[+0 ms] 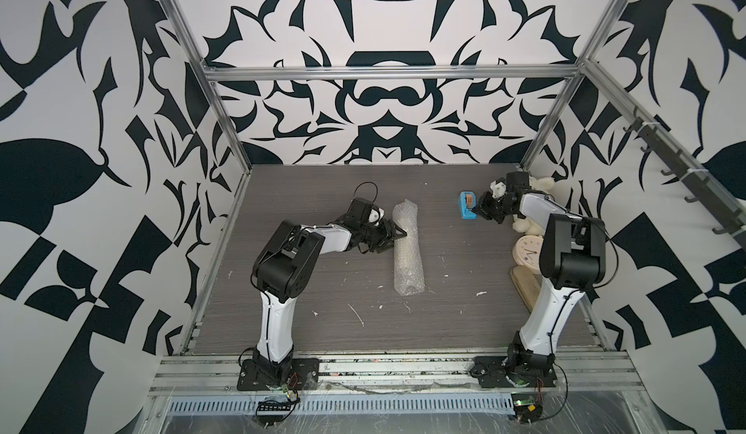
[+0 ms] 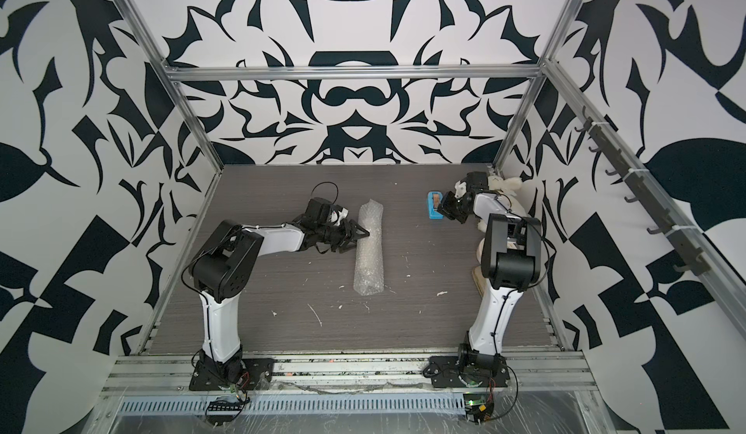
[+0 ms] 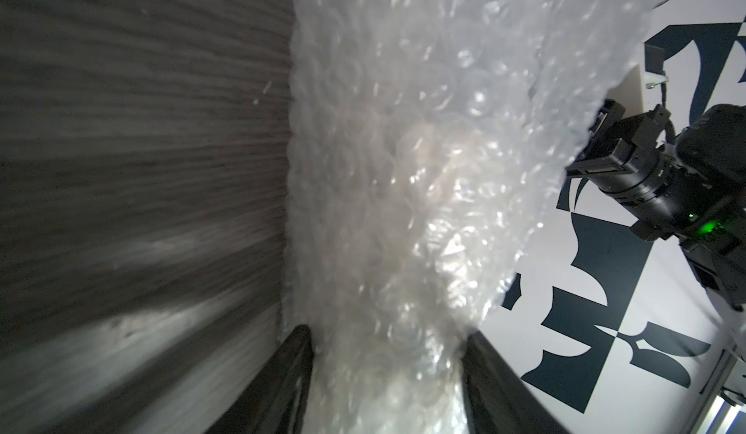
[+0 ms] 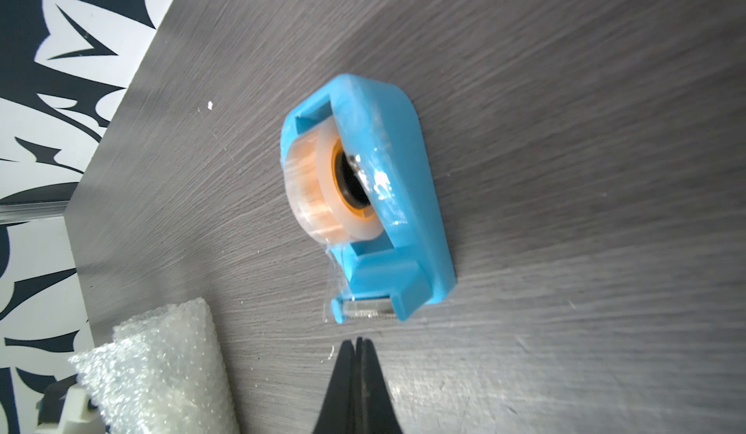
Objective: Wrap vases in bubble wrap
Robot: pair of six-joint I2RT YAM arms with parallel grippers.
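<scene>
A long bubble-wrap roll (image 1: 408,259) lies front to back at mid-table; whatever is inside cannot be made out. My left gripper is shut on the roll, with one finger on each side of it. A blue tape dispenser (image 4: 404,177) with a clear tape roll (image 4: 314,185) stands at the back right. A loose tape end (image 4: 335,278) reaches down to its cutting edge. Just short of that edge, in the right wrist view, my right gripper is shut, its tips together and no tape visible between them.
Along the right side lie a plush toy (image 1: 525,225), a round clock-like disc (image 1: 527,253) and a tan board (image 1: 526,286), partly under the right arm. Small scraps (image 1: 481,293) dot the table. Between roll and dispenser the surface is open.
</scene>
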